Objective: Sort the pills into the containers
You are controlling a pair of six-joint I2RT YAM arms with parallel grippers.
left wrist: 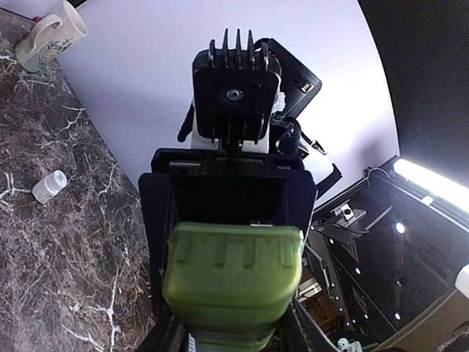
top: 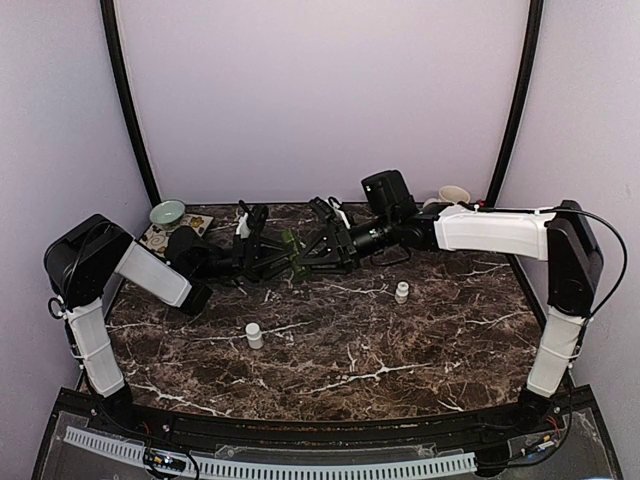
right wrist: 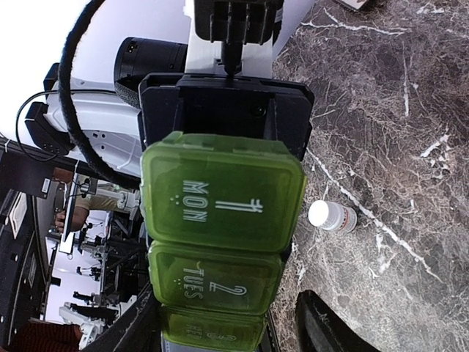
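Observation:
A translucent green pill organizer point(top: 295, 254) is held up off the table, between the two arms. In the right wrist view its lids read MON and TUES on the organizer point(right wrist: 220, 198). My left gripper is shut on it, one finger on each side. My right gripper has its fingers apart around the organizer's other side, and a gap shows between the organizer and the right-hand finger point(right wrist: 330, 326). Two white pill bottles stand on the table: a near-left bottle point(top: 254, 336) and a right bottle point(top: 402, 292).
At the back left, a pale green bowl point(top: 167, 213) stands by a patterned mat point(top: 196, 224). A white mug is at the back right, partly behind my right arm in the top view. The front and middle of the marbled table point(top: 330, 370) are clear except for the two white pill bottles.

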